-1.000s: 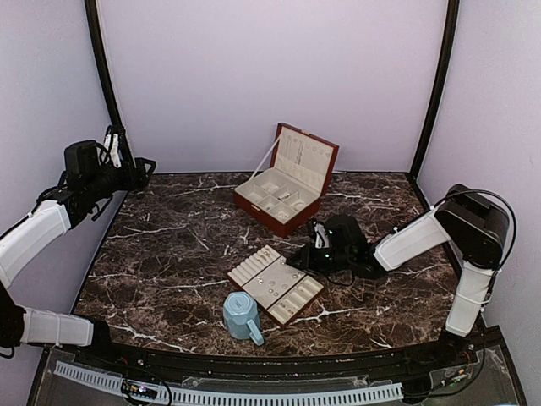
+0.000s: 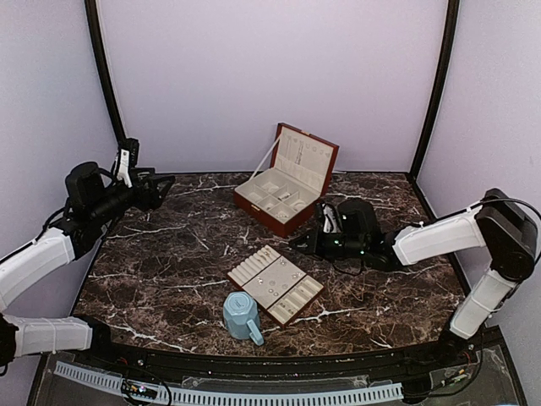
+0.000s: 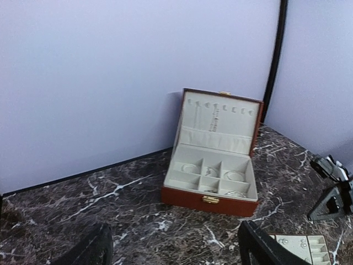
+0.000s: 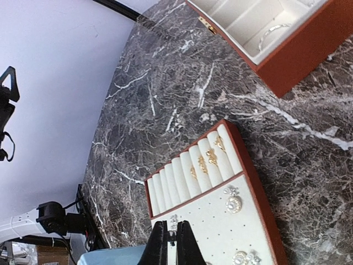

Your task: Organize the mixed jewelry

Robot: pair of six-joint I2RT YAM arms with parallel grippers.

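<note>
The jewelry box (image 2: 279,190), brown with a cream lining, stands with its lid up; bracelets or rings (image 3: 191,168) lie in several compartments and chains (image 3: 214,118) hang inside the lid. In front of it, the flat tray (image 2: 269,286) carries gold pieces (image 4: 212,156) in its ring rolls and silvery earrings (image 4: 234,205) on its middle panel. My right gripper is shut above the tray; a small silvery piece shows at its fingertips, and whether it is held or lies behind cannot be told. Well left of the box, my left gripper hangs open and empty.
A light blue mug (image 2: 241,315) touches or nearly touches the tray's front left edge, its handle toward the front right. The marble table (image 2: 161,262) is clear on the left and at the far right. A wall stands close behind the box.
My right gripper has risen and shifted back and slightly right, from the tray toward the box. The left gripper has moved a little right and forward. Box, tray and mug have stayed put.
</note>
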